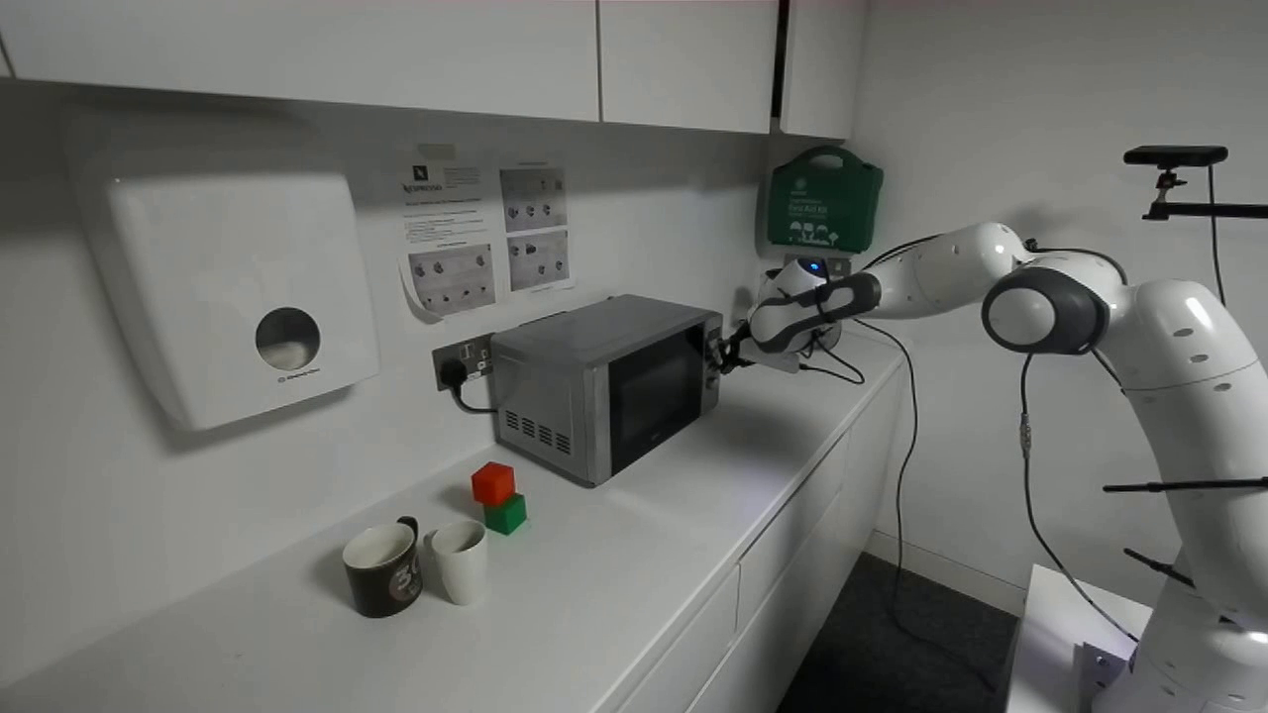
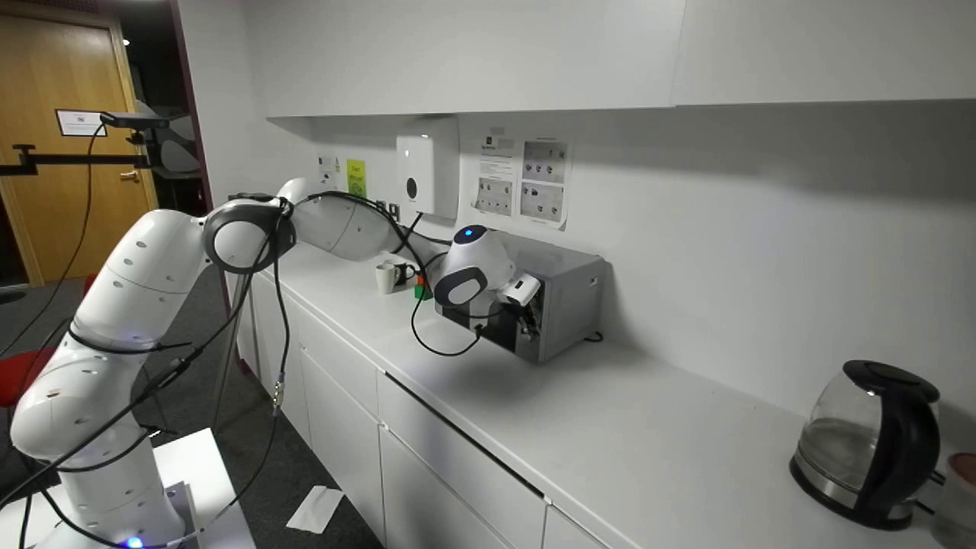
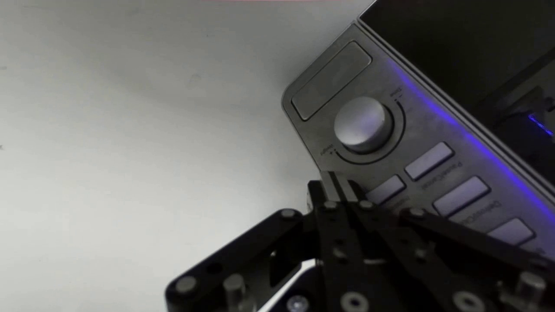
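Observation:
The grey microwave [image 1: 571, 345] stands on the counter against the wall, its dark door [image 1: 657, 398] closed. My gripper is shut, with nothing showing between its fingers. In the wrist view its fingertips lie over the edge of the microwave's control panel [image 3: 325, 138], close to a pale button [image 3: 386, 189]. Whether they touch the panel cannot be told. Farther along the panel are the round silver knob [image 3: 362, 125] and a large rectangular button [image 3: 331, 80] at the corner. The second exterior view shows the gripper [image 2: 528, 325] in front of the panel.
A black mug [image 1: 382, 570], a white mug [image 1: 461, 562] and a red block [image 1: 493, 483] on a green block [image 1: 505, 513] stand left of the microwave. A glass kettle [image 2: 851, 448] is on the counter's other end. Between kettle and microwave the counter is clear.

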